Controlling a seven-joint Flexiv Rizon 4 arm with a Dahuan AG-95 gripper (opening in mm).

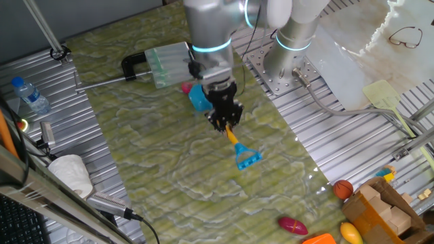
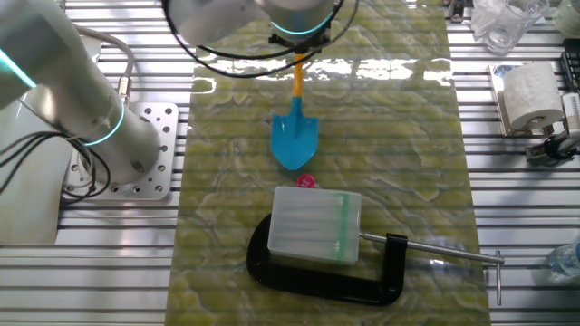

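Note:
A toy shovel with a blue blade [image 1: 199, 99], a yellow shaft and a blue grip [image 1: 248, 159] is held by my gripper [image 1: 226, 123] around the middle of its shaft. The fingers look closed there, though their tips are hard to make out. In exterior view 2 the blue blade [image 2: 294, 140] points toward the clamp, while the arm hides the handle end. Close to the blade lies a small pink object [image 2: 305, 181]. Whether the shovel touches the mat cannot be told.
A black clamp [image 2: 328, 282] with a translucent box [image 2: 313, 226] over it lies beyond the blade. A basketball toy [image 1: 343, 189], a purple toy [image 1: 292, 226] and a cardboard box [image 1: 380, 210] occupy the lower right. Much of the green mat [image 1: 169, 183] is free.

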